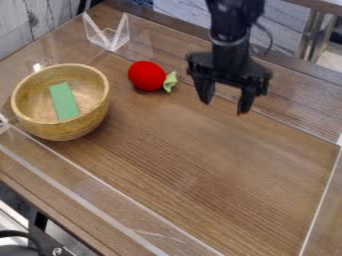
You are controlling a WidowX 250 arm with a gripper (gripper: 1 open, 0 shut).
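Note:
The black gripper (223,95) hangs over the upper right of the wooden table, its fingertips pointing down and standing apart. Nothing clear shows between them. A red plush object (147,74) with a small green tip lies to the left of the gripper. At the far left a yellow wooden bowl (87,120) holds a green block (64,102).
A clear, faceted container (107,32) stands at the back left. The table (201,190) is bare through the middle, front and right. A dark cable or part shows at the lower left corner.

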